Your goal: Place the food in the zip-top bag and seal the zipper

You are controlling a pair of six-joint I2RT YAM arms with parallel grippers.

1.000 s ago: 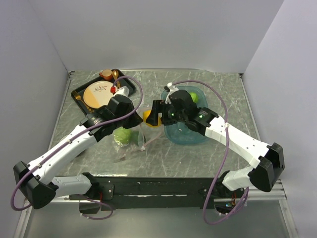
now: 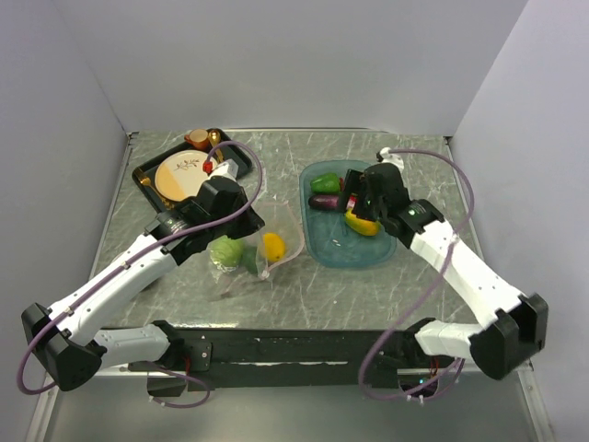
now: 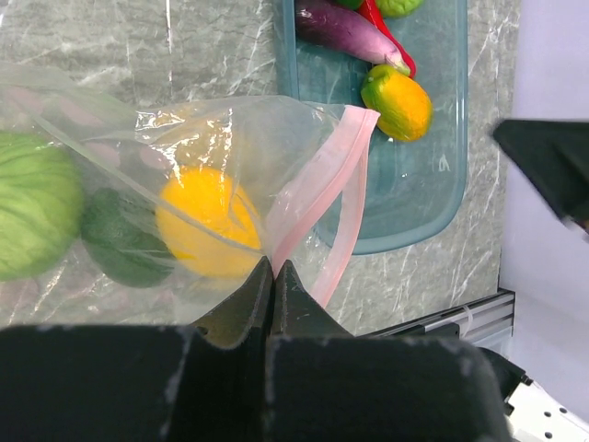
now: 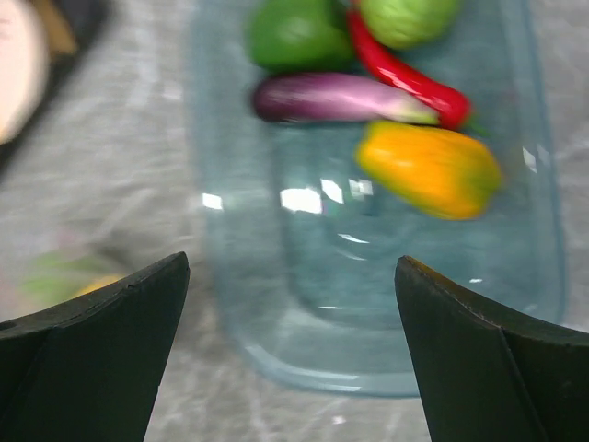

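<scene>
The clear zip top bag point(image 3: 110, 83) lies with its pink-edged mouth towards the bin. Inside it are a green cabbage point(image 3: 37, 207), a dark green avocado point(image 3: 120, 244) and a yellow-orange fruit point(image 3: 207, 216). My left gripper is shut on the bag's edge beside the pink zipper strip. Over the blue bin point(image 4: 322, 378), my right gripper stands open with nothing between its fingers. The bin holds a green pepper point(image 4: 294, 35), an eggplant point(image 4: 322, 97), a red chili point(image 4: 396, 69), a yellow-orange papaya point(image 4: 428, 170) and a light green round item point(image 4: 407, 18).
At the back left, a black tray point(image 2: 241, 162) carries a round plate point(image 2: 182, 175), a brown cup point(image 2: 197, 139) and gold-coloured utensils. Bare grey marble-patterned table point(image 2: 304, 299) shows in front of the bag and bin.
The yellow-orange fruit was at my right gripper by the bag's mouth; it now lies inside the bag. My right arm has swung right, over the bin. The left arm has stayed nearly still.
</scene>
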